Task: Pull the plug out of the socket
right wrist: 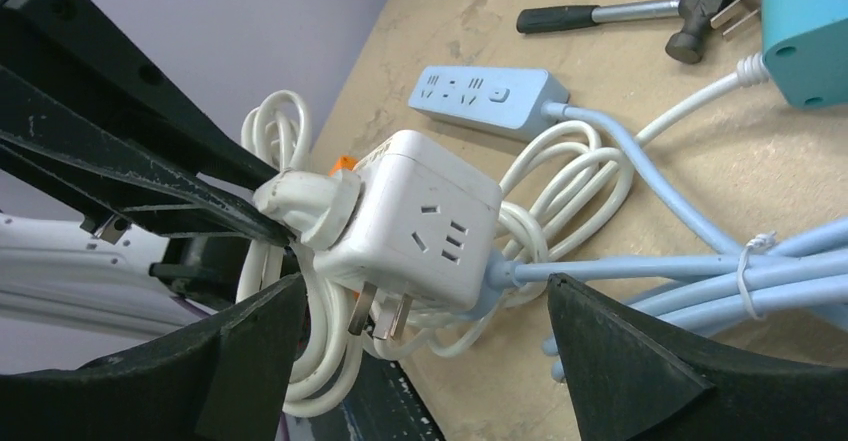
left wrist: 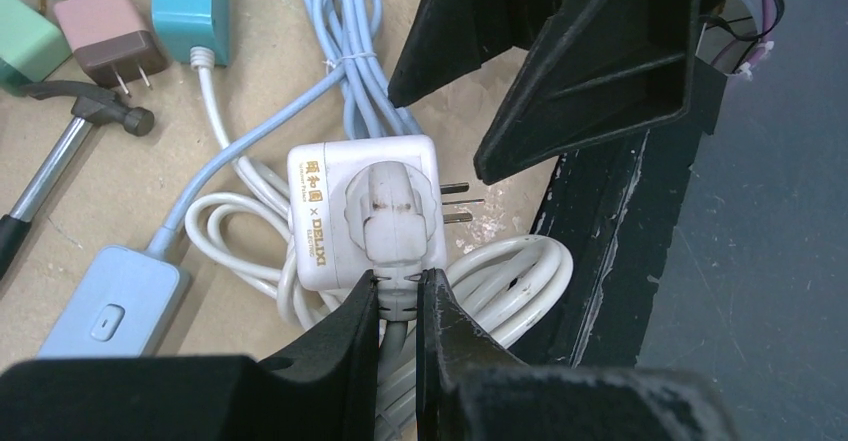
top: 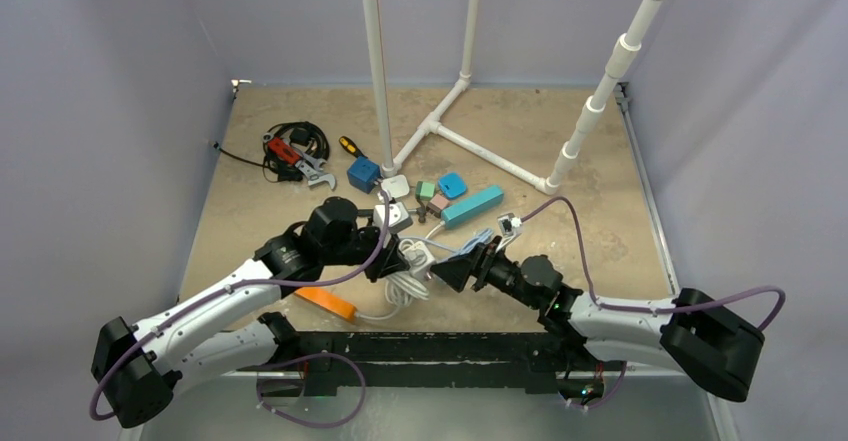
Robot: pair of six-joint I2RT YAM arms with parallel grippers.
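Observation:
The white plug (left wrist: 393,216) is seated in one face of the white cube socket (left wrist: 318,201). My left gripper is shut on the plug's cable end, and in the right wrist view its dark fingers reach the plug (right wrist: 305,201) from the left. Bare metal prongs (right wrist: 380,311) stick out of the cube's lower side, and a light blue cord leaves it. Open and on the prong side, my right gripper has the cube (right wrist: 430,226) in view beyond its fingers, without visible contact.
A loop of white cable (left wrist: 515,271) hangs by the plug. A light blue power strip (left wrist: 115,301), a hammer (left wrist: 90,111) and a teal strip (top: 472,206) lie nearby. An orange strip (top: 325,301) is at the front left. The right side of the table is clear.

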